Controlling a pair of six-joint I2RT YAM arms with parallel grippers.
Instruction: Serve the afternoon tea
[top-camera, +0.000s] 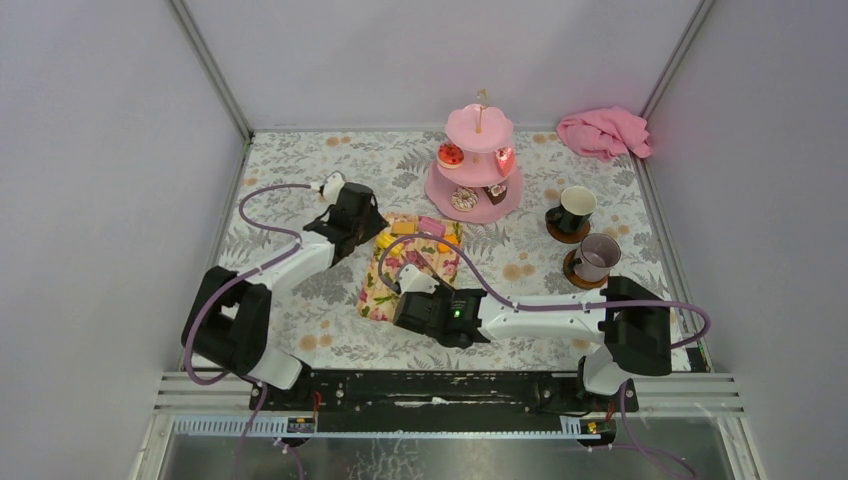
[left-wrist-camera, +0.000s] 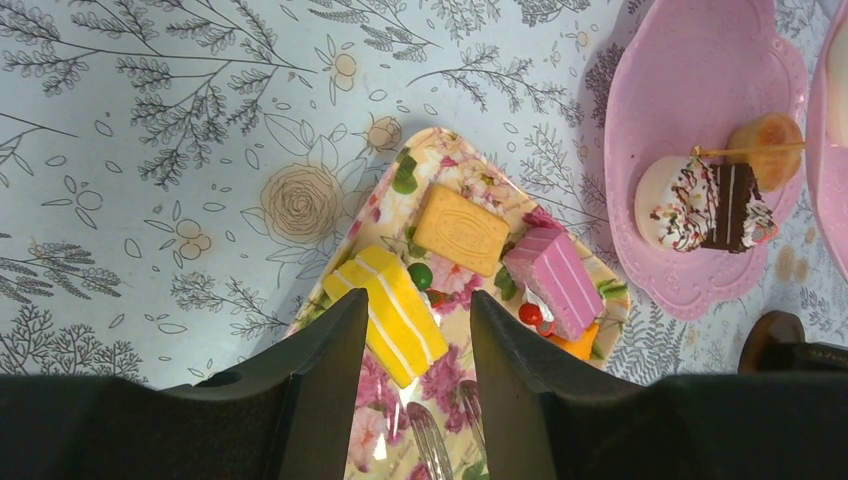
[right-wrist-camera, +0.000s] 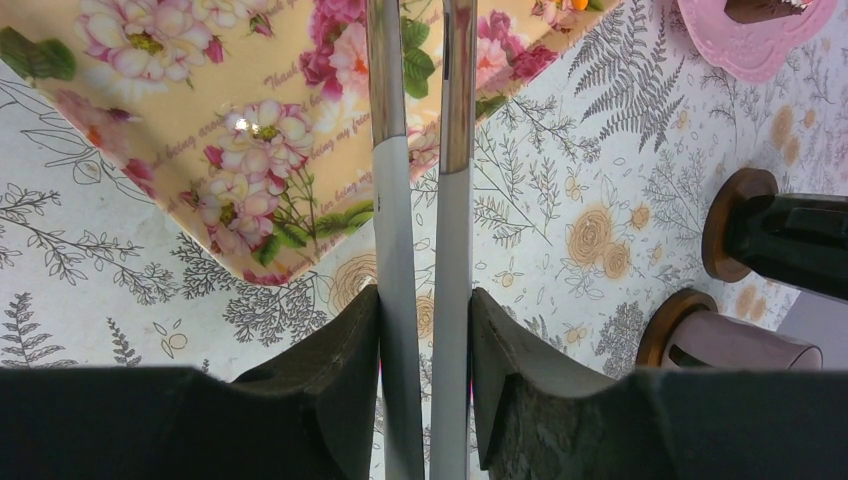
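A floral tray (top-camera: 375, 290) holds a yellow layered cake (left-wrist-camera: 400, 320), a biscuit (left-wrist-camera: 460, 230), a pink cake slice (left-wrist-camera: 555, 280) and an orange piece (left-wrist-camera: 575, 345). My left gripper is open above the tray, nothing held. My right gripper is shut on metal tongs (right-wrist-camera: 398, 230), whose two arms reach over the tray. A pink three-tier stand (top-camera: 478, 130) with pastries stands behind the tray.
At the right, a dark cup (top-camera: 575, 205) and a grey cup (top-camera: 598, 255) stand on wooden coasters. A pink cloth (top-camera: 600, 130) lies at the back right corner. The table left of the tray is clear.
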